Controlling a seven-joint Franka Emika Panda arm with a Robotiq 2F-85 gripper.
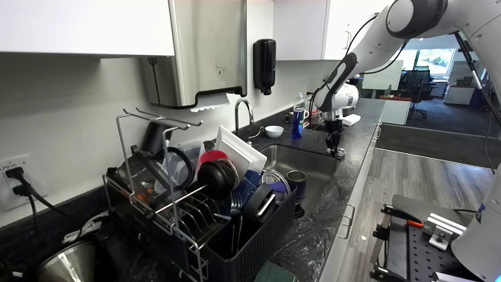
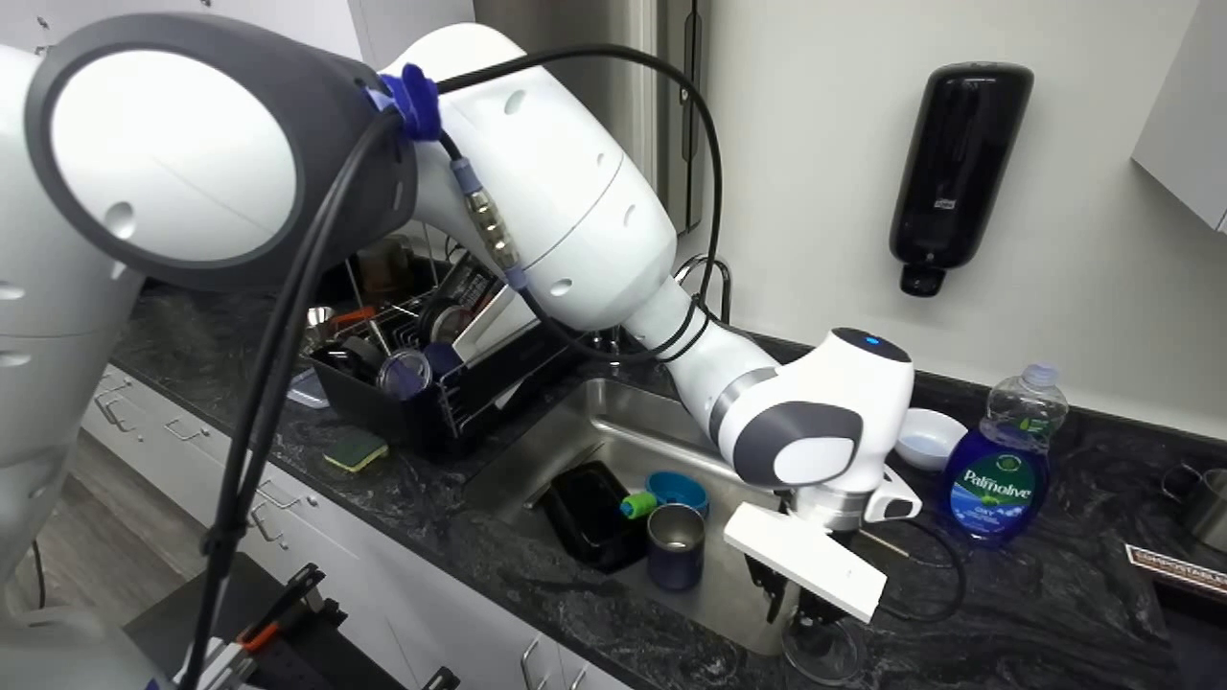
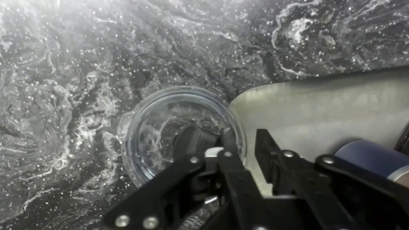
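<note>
A round clear lid, with a dark piece and a white piece near its middle, lies on the counter at the corner of the sink. My gripper points down over its sink-side edge. A gap shows between its two black fingers, and the lid's rim passes through that gap. Whether either finger touches the rim cannot be made out. From the side, the lid sits low beside the fingertips; in the other exterior view part of the lid shows beneath the hand.
In the sink stand a dark blue tumbler, a black tray and a teal cup. A Palmolive bottle and white bowl stand behind the gripper. A full dish rack is across the sink.
</note>
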